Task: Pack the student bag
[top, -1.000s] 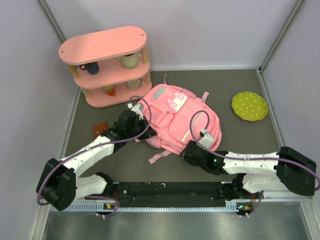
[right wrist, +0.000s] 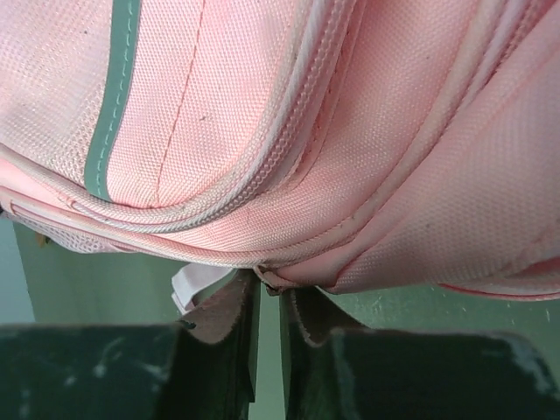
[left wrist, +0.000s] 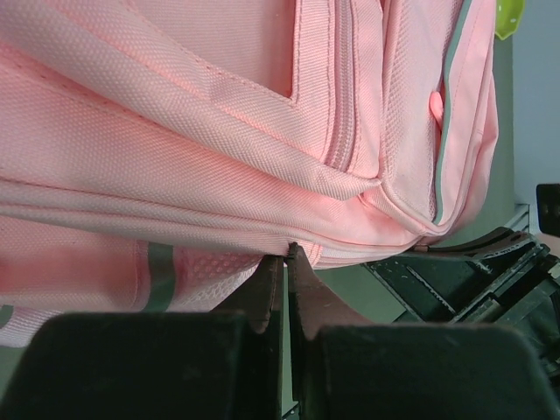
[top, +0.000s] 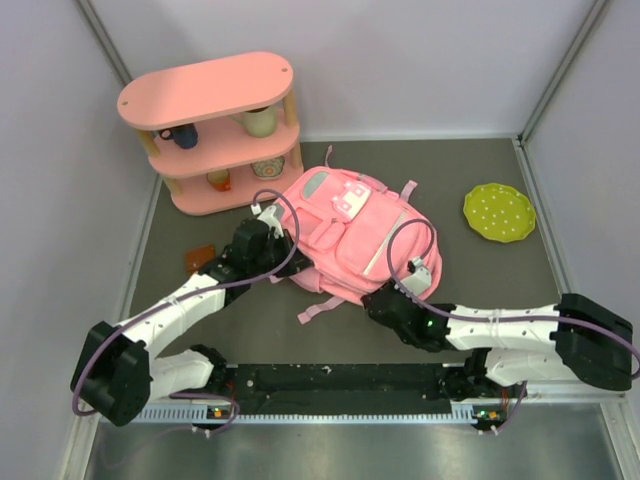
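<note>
A pink backpack (top: 355, 230) lies tilted across the middle of the table, its flap with a white patch facing up. At its lower left edge is my left gripper, shut, with its tips against the pink seam; whether cloth is pinched there cannot be made out. By the bag's lower right corner, my right gripper stands narrowly open. A small tab (right wrist: 269, 277) on the bag's edge sits at its fingertips. The bag's inside is hidden.
A pink shelf (top: 215, 140) with cups and bowls stands at the back left. A yellow-green plate (top: 499, 212) lies to the right and a small brown item (top: 199, 259) to the left. A pink strap (top: 320, 309) trails from the bag's front onto clear table.
My right gripper's wrist has turned slightly, and its cable has swung to the right. The right end of the bag has shifted a little. The left arm is almost still.
</note>
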